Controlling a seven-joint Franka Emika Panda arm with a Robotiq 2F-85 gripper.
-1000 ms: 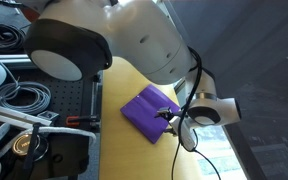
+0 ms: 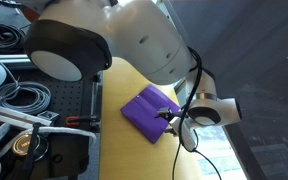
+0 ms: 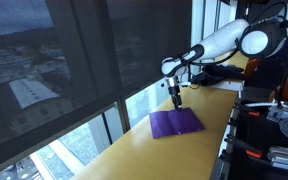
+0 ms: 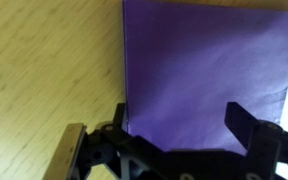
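A flat purple cloth or sheet (image 3: pixel 177 123) lies spread on the wooden table, with a crease line near its middle. In the wrist view the purple sheet (image 4: pixel 209 75) fills the upper right, its left edge running down beside bare wood. My gripper is open over it, the two dark fingers wide apart and nothing between them. From the side, the gripper (image 3: pixel 178 105) points down just above the sheet's far part; whether it touches cannot be told. Part of the purple sheet (image 2: pixel 144 112) is hidden by the arm in the first exterior view.
Left of the table in the first exterior view is a black perforated cart (image 2: pixel 68 98) with coiled cables and tools, including red-handled pliers (image 2: pixel 81 120). A dark window blind (image 3: pixel 64 80) borders the table's far side. Bare wood (image 3: pixel 134 160) stretches toward the front.
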